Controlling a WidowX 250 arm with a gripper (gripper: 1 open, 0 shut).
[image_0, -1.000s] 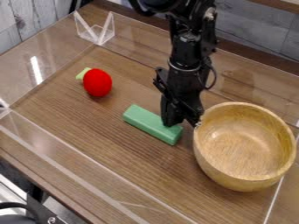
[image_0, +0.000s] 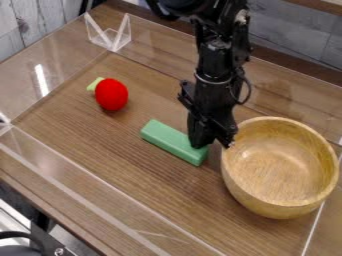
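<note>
My black gripper (image_0: 209, 132) reaches down from the top to the right end of a green block (image_0: 173, 141), which lies on the wooden table (image_0: 107, 190) beside a tan bowl (image_0: 278, 190). The fingertips are dark and small at the block's end; I see nothing clearly between them, and the gripper appears shut.
A red ball (image_0: 111, 94) sits to the left with a small pale green object (image_0: 95, 84) behind it. A white transparent item (image_0: 112, 33) stands at the back left. The front left of the table is clear.
The gripper and arm have shifted very slightly, while the block, bowl and ball look nearly unchanged.
</note>
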